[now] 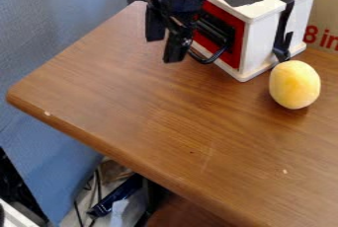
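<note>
My black gripper (164,36) hangs at the top centre of the camera view, open, its two dark fingers apart and pointing down in front of a white box (272,4) with a red front (231,57), a black handle and a black strap. A pale yellow round object (295,85) sits on the wooden table to the right of the box.
The wooden table (152,122) is clear across the middle and left. A blue partition (59,53) runs along the left, with clutter on the floor below the table edge. A cardboard surface (321,34) stands behind at the right.
</note>
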